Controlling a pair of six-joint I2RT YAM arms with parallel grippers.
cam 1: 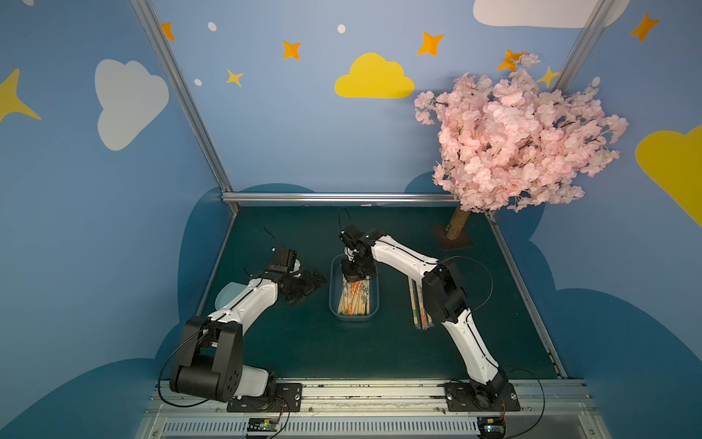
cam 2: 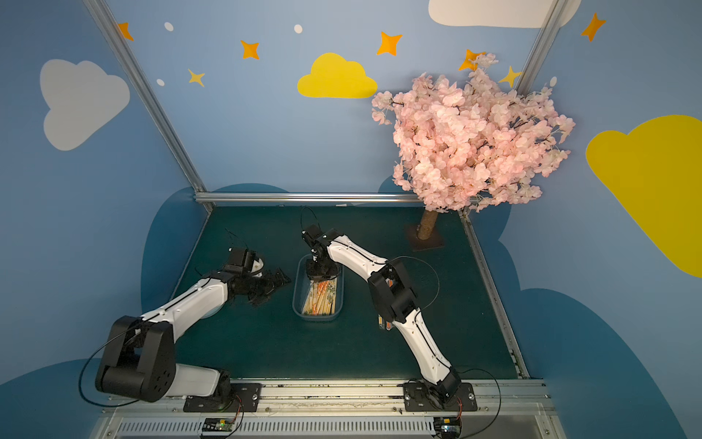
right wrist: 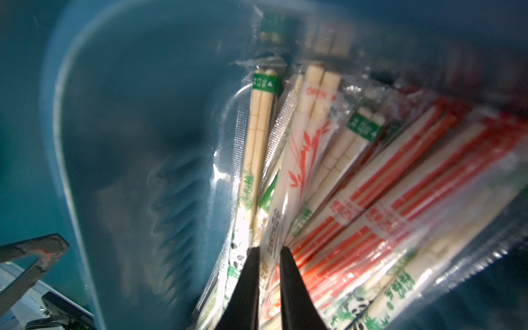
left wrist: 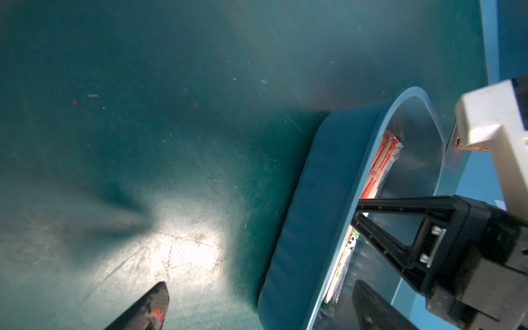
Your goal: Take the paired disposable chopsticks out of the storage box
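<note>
The blue storage box [cam 1: 333, 296] sits mid-table, holding several clear-wrapped chopstick pairs [right wrist: 352, 209] with red, green and panda prints. My right gripper reaches down into the box onto the chopsticks, its fingertips close together over a pair with red bamboo print; whether they grip it I cannot tell. My left gripper stands open just left of the box, nothing between its fingers, with the box's wall in its view.
Wrapped chopsticks [cam 1: 414, 307] lie on the table right of the box. A pale lid-like item [cam 1: 228, 292] is at the left. A blossom tree [cam 1: 457, 223] stands at the back right. The table behind is mostly clear.
</note>
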